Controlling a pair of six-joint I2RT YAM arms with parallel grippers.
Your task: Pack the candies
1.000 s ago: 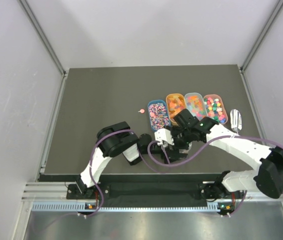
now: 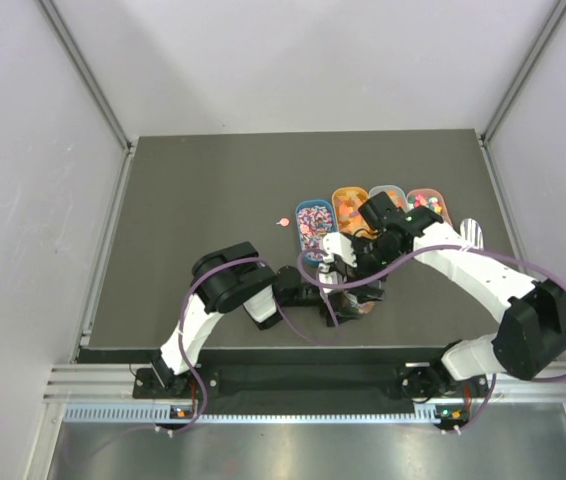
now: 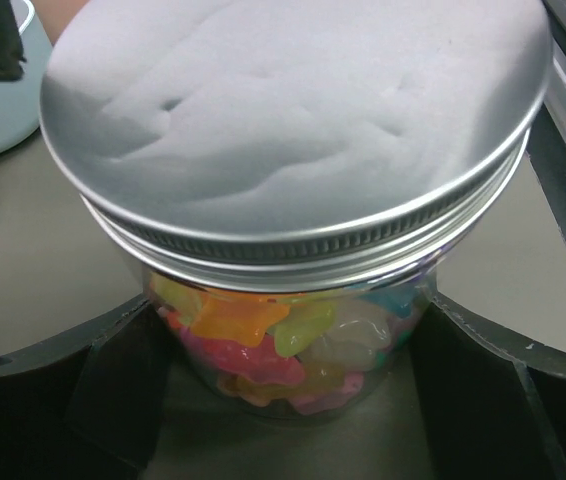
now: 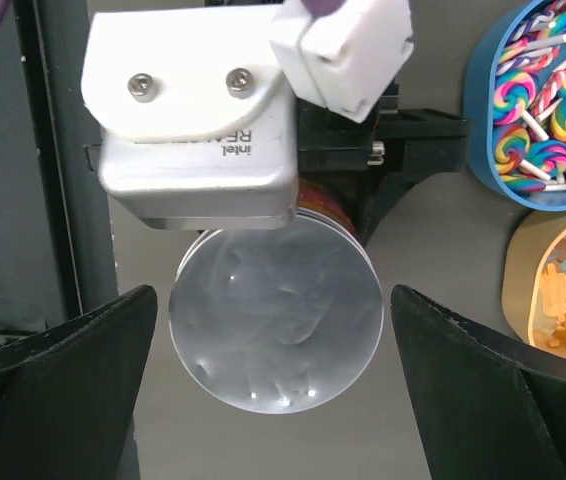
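Observation:
A clear jar of colourful gummy candies [image 3: 283, 345] stands upright under a dented silver lid [image 3: 293, 110]. In the left wrist view my left gripper is open, one finger on either side of the jar's body; whether they touch it cannot be told. From above, in the right wrist view, the same lid [image 4: 276, 315] lies between the spread fingers of my open right gripper; the left gripper's housing hides part of its edge. The blue tray of swirl lollipops [image 2: 315, 226] and the orange tray of gummies [image 2: 351, 207] are behind the grippers.
A clear tray [image 2: 387, 193] and a pink tray [image 2: 433, 201] are partly covered by the right arm. A silver scoop [image 2: 471, 233] lies at the right. One loose candy [image 2: 283, 222] sits left of the blue tray. The table's left half is clear.
The right arm has shifted slightly in the top view, its wrist now covering more of the clear and pink trays. The left arm has stayed still.

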